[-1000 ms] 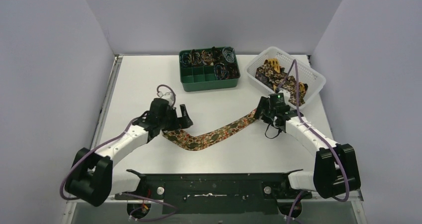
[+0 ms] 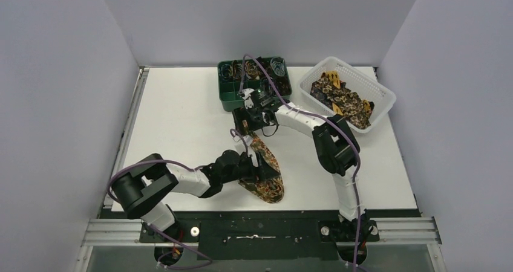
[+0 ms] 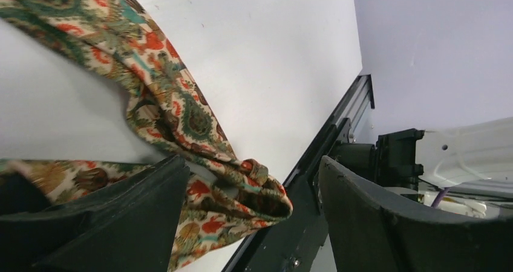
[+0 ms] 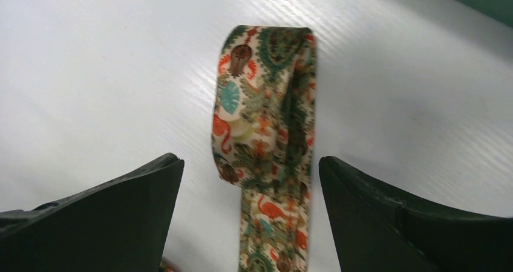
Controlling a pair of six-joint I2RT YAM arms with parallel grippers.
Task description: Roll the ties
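A patterned tie (image 2: 273, 190) lies bent on the white table in the top view, its strip running from the front middle up towards the green box. My left gripper (image 2: 267, 167) is above the front part; the left wrist view has its fingers (image 3: 130, 214) apart, with folded layers of the tie (image 3: 199, 124) between and under them. At the upper end, my right gripper (image 2: 244, 124) is open over the fabric. In the right wrist view, the folded-over tie end (image 4: 254, 103) lies flat on the table, apart from both fingers (image 4: 369, 208).
A green compartment box (image 2: 227, 97) with several rolled ties stands at the back. At the back right is a white basket (image 2: 382, 93) holding more patterned fabric. The table's left and right front areas are clear.
Both grippers have moved towards each other, the left one to the right and the right one to the left. The right gripper has let go, and the stretched-out tie is now bunched and bent.
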